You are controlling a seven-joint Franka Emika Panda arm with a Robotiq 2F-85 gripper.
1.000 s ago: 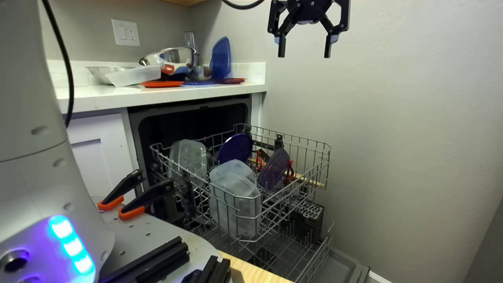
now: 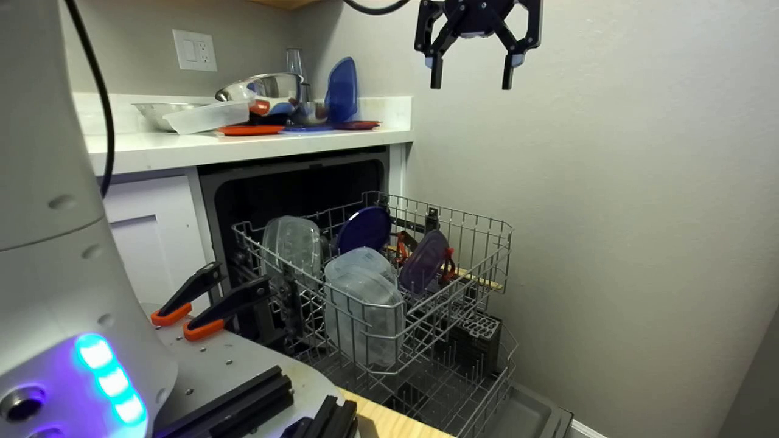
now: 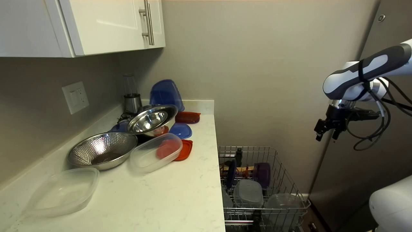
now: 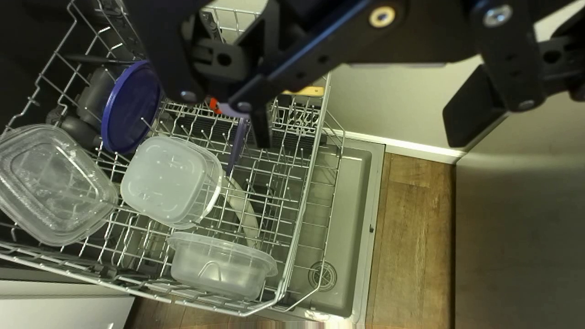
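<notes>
My gripper [image 2: 471,81] hangs high above the dishwasher, open, with only the wall behind its spread fingers. The upper rack [image 2: 504,252] is pulled out below it. In the rack stand a dark blue round lid [image 4: 130,107], a purple lid [image 2: 425,263] and several clear plastic containers. One clear container [image 4: 46,183] leans at the rack's left in the wrist view, a frosted one [image 4: 164,178] sits mid-rack, and another [image 4: 222,266] stands near the front. In the wrist view a gripper finger partly hides the purple lid [image 4: 236,143].
On the counter [image 3: 162,205] lie a steel colander [image 3: 102,149], steel bowls [image 3: 152,120], clear containers [image 3: 156,152] and red and blue lids. A white cabinet [image 3: 112,27] overhangs its left side. A wall stands behind the rack. Clamps [image 2: 208,328] sit by the arm's base.
</notes>
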